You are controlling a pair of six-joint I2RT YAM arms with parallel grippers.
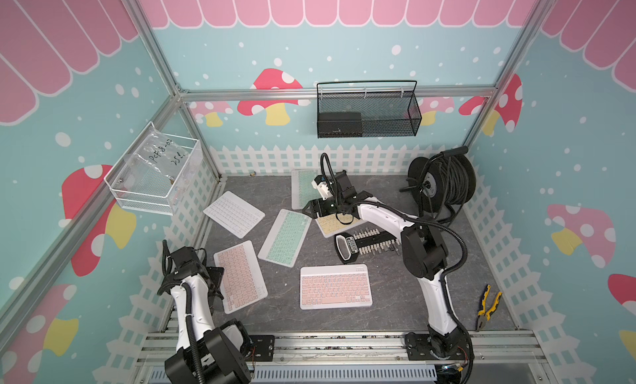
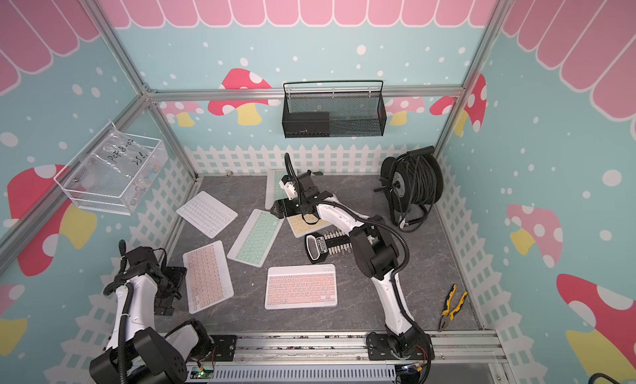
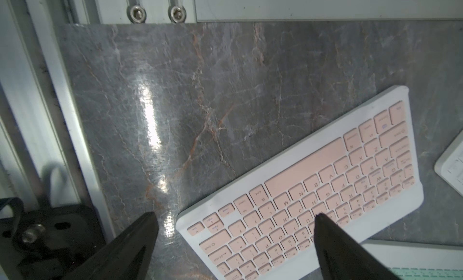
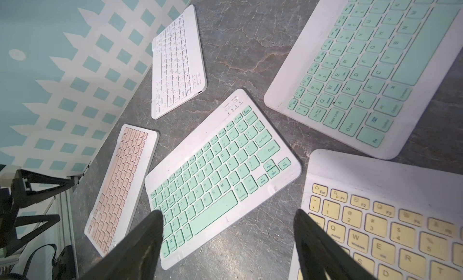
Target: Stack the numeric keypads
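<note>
Several slim keyboards lie flat and separate. A mint one (image 4: 219,176) sits centrally in the right wrist view; a second mint keyboard (image 4: 366,62) and a yellow keyboard (image 4: 381,222) lie to its right. My right gripper hovers above this group, its fingers apart with nothing between them. Over at the left, a pink keyboard (image 1: 239,276) lies beside my left gripper, which is open and empty above the table. Another pink keyboard (image 1: 336,286) occupies the front middle, while a white keyboard (image 1: 234,214) rests at the back left. The right arm partly covers the yellow one.
A black case of bits (image 1: 367,243) lies beneath the right forearm. The cable reel (image 1: 441,184) stands back right, yellow pliers (image 1: 488,308) front right. A white wire basket (image 1: 155,168) and black mesh basket (image 1: 368,112) hang on the frame. The right side has bare table.
</note>
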